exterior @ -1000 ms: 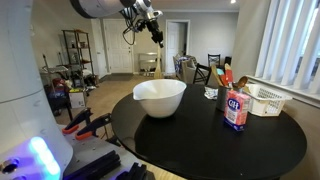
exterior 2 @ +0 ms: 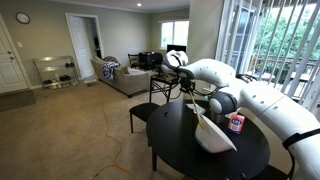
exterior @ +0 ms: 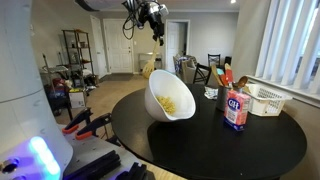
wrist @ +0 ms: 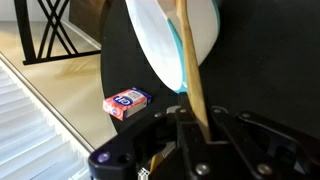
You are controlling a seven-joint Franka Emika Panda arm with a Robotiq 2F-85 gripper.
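A long wooden utensil (wrist: 192,70) runs up through the wrist view, and my gripper is shut on its near part. Its far end goes out of that view at the top. The white bowl (exterior: 158,108) stands tilted on the black round table (exterior: 225,145), its opening turned toward exterior view 1. Pale yellow contents (exterior: 168,103) show inside it. In the wrist view the bowl (wrist: 157,42) lies directly beyond the gripper, with the utensil crossing in front of it. Whether the utensil touches the bowl I cannot tell.
A red, white and blue box (exterior: 236,109) stands right of the bowl. Behind it are a dark holder with utensils (exterior: 223,92) and a white basket (exterior: 264,98). The table's front right is clear.
The bowl has gone from upright to strongly tilted, opening toward the camera, so its contents now show. The gripper stays high at nearly the same place.
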